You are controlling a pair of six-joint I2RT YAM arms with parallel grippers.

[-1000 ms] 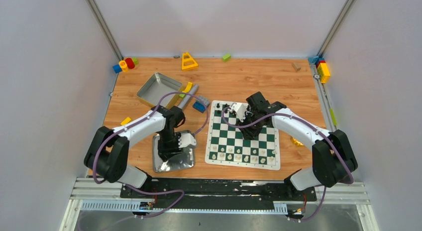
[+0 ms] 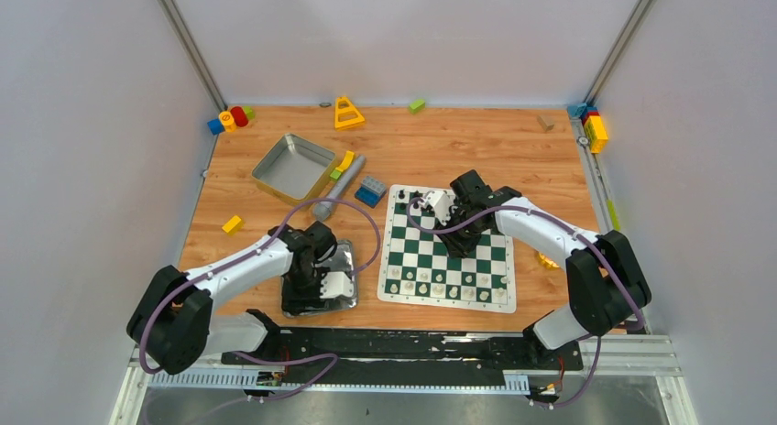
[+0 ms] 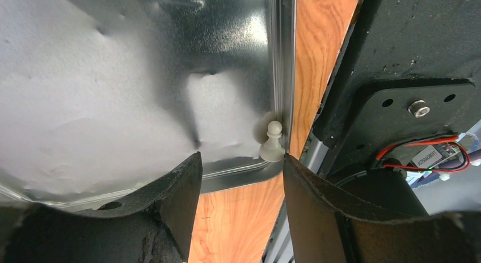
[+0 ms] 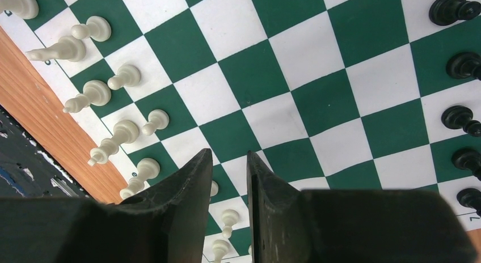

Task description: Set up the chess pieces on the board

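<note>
In the left wrist view a white pawn (image 3: pixel 273 143) lies in a corner of the metal tray (image 3: pixel 244 168). My left gripper is open, its fingertips on either side of that corner and the pawn between them. The green-and-white chessboard (image 2: pixel 397 245) carries white pieces along its near side, among them a tall one (image 4: pixel 113 139) and a small pawn (image 4: pixel 155 121). Black pieces, such as a pawn (image 4: pixel 460 119), line the opposite side. Above the board, my right gripper is part open with a narrow empty gap. The right arm hides part of the board from above.
An empty deep metal pan (image 2: pixel 295 167) stands at the back left, near a grey cylinder (image 2: pixel 339 187) and blue-grey bricks (image 2: pixel 370 191). Toy blocks lie along the back edge, including a yellow triangle (image 2: pixel 347 114). The back middle of the table is clear.
My left arm has moved toward the near left, bringing its gripper to the tray's near part. The right arm has shifted only slightly.
</note>
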